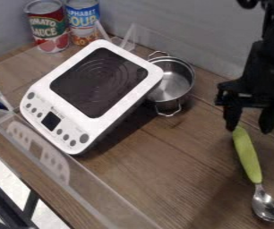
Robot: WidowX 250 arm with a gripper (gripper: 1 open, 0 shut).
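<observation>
My black gripper (250,116) is at the right, just above the upper end of a green-handled spoon (247,156) that lies on the wooden counter, its steel bowl (266,207) toward the bottom right. The fingers are spread apart, with nothing visible between them. A steel pot (175,85) stands left of the gripper, beside a white induction cooktop (91,89).
Two cans, tomato sauce (48,25) and alphabet soup (82,20), stand at the back left near the wall. A clear plastic edge runs along the lower left. The middle foreground of the wooden counter (151,179) is clear.
</observation>
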